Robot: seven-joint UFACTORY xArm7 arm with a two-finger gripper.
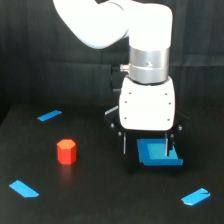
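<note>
My gripper (pixel 146 146) points down at the right of centre, its thin fingers set wide apart. Nothing shows held in the gap. Partly behind and below it lies a blue open box or tray (pixel 160 160), and one finger covers part of its far side. Whether a finger touches the box cannot be told. Well to the left, a red hexagonal block (pixel 67 152) stands upright on the dark table.
Flat blue pieces lie on the table: one at the back left (pixel 50 115), one at the front left (pixel 23 188), and another at the front right (pixel 196 197). Clear dark surface separates the red block from the box.
</note>
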